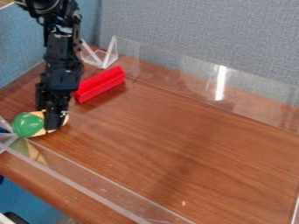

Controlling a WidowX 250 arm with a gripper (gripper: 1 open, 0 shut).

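The black gripper [52, 114] is low at the left of the table, shut on a green rounded object [28, 124] with a pale yellowish part at its right side, by the left corner near the clear barrier. Its fingers are largely dark against the object, so their exact contact is hard to see. A red block-like bar [100, 84] lies behind and to the right of the gripper, apart from the green object.
The wooden table [187, 149] is clear across its middle and right. Clear plastic walls [128, 197] line its edges, with white triangular corner braces at the back left and front left.
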